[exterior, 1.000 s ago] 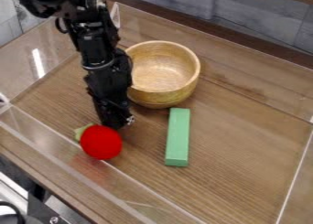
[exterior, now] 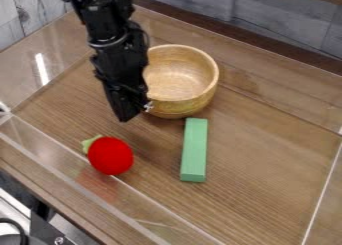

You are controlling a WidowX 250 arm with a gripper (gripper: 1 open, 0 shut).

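My gripper point(exterior: 131, 105) hangs over the wooden table at the left rim of a wooden bowl point(exterior: 181, 77), its fingers pointing down; whether they are open or shut is hard to tell. Below it a red round object point(exterior: 112, 156), with a small green part at its upper left, rests on the table. To the right of that lies a green bar point(exterior: 194, 149), lengthwise front to back.
The bare table point(exterior: 274, 149) is clear on the right and at the left of the arm. Dark cables show at the lower left corner, past the table's edge.
My gripper has risen from down at the red object to beside the bowl's rim. The red object, green bar and bowl look unmoved.
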